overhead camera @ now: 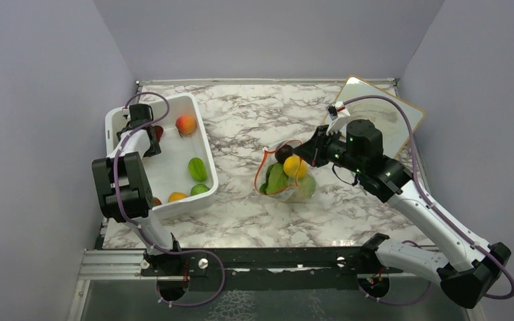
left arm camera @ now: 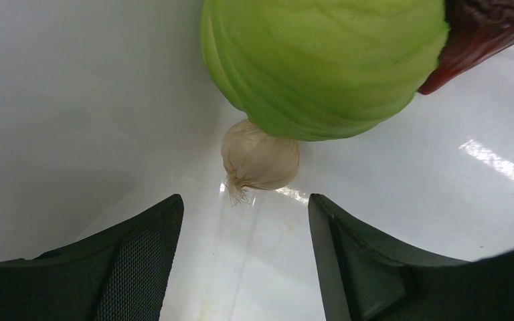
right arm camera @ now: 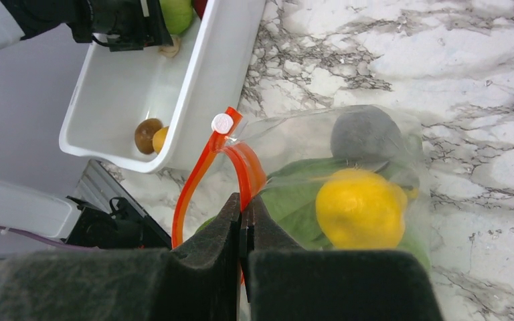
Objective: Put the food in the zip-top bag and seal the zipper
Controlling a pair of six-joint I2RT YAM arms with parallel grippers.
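My left gripper hangs part open in the white bin, facing a garlic bulb with nothing between its fingers. Beyond the garlic lie a green cabbage-like vegetable and a dark red item. My right gripper is shut at the orange zipper edge of the clear bag; whether the edge is between its fingertips is hard to tell. The bag holds a yellow fruit, leafy greens and a dark round item. A mango, green fruits and brown and yellow ones lie in the bin.
A white board with a gold edge lies at the back right, behind the right arm. The marble table is clear between bin and back wall.
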